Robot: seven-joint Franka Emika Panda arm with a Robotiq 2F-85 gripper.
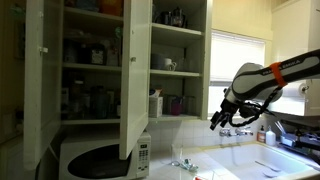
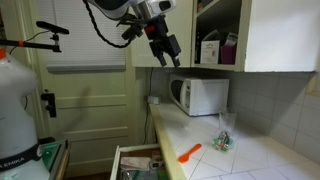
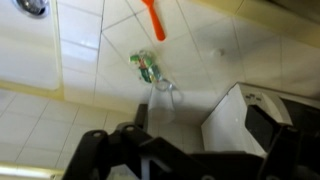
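My gripper [image 2: 169, 62] is open and empty, raised well above the counter in exterior view 2. In exterior view 1 the gripper [image 1: 220, 124] hangs on the right, in front of the window and sink side. On the white tiled counter lies an orange utensil [image 2: 189, 154], also visible at the top of the wrist view [image 3: 154, 20]. Near it sits a clear bag-like item with green and red contents [image 2: 224, 138]; the wrist view shows that clear item [image 3: 147, 66] below the gripper. Nothing is touched by the fingers.
A white microwave [image 1: 105, 158] stands at the counter's far end. Above it, the cabinet door [image 1: 135, 75] hangs open, its shelves holding cups and jars. A drawer [image 2: 122, 160] is pulled out below the counter. The sink [image 1: 250, 157] is at the right.
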